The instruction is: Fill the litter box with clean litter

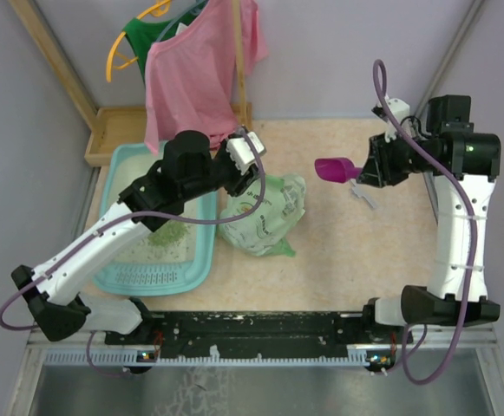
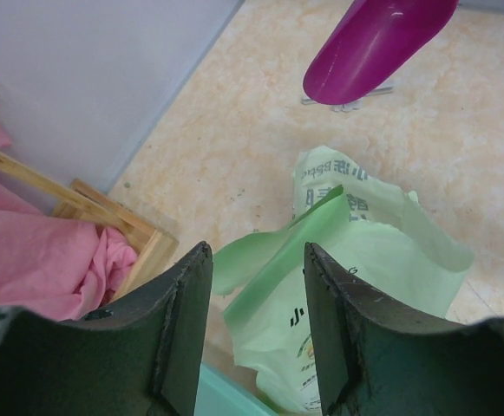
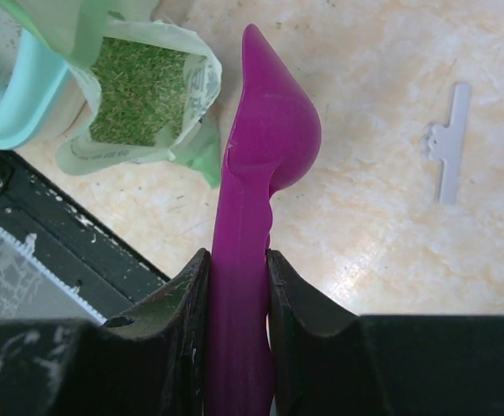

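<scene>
A pale green bag of litter (image 1: 265,221) stands just right of the teal litter box (image 1: 204,260). Its mouth faces the right wrist camera, and green granules (image 3: 139,95) show inside. My left gripper is over the bag's upper edge, fingers apart. The bag's flap (image 2: 278,269) appears behind the gap, not visibly pinched. A magenta scoop (image 3: 273,130) has its handle in my right gripper, which is shut on it. In the top view the scoop (image 1: 334,169) is right of the bag, apart from it. My left arm hides part of the box.
A small grey tool (image 3: 449,143) lies on the floor to the right of the bag. Pink cloth (image 1: 191,82) hangs from a wooden rack (image 1: 108,134) behind the box. Floor at the front right is clear.
</scene>
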